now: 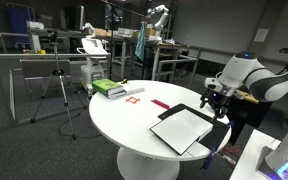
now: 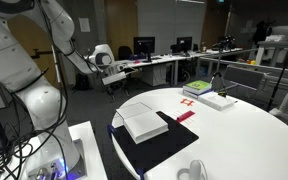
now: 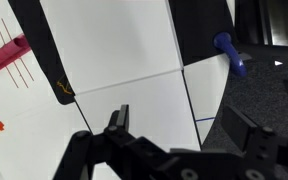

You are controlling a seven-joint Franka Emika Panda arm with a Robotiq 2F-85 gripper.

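A flat white box or folded panel (image 1: 181,130) lies on a black mat (image 2: 184,142) on the round white table. In the second exterior view its white top (image 2: 141,118) appears raised, at an angle to the part below. The wrist view looks down on its white surface (image 3: 114,40), crossed by a seam or edge. Above the table's near right side hangs my gripper, its two dark fingers (image 3: 117,122) spread apart and nothing visible between them. It looks clear of the white box.
A red object (image 3: 4,55) and an orange-red piece (image 1: 134,99) lie beyond the mat. Green books (image 1: 109,87) sit at the far edge. Blue clamps (image 3: 224,45) grip the near rim. A white round item (image 2: 192,170) stands on the table, which has bare room around it.
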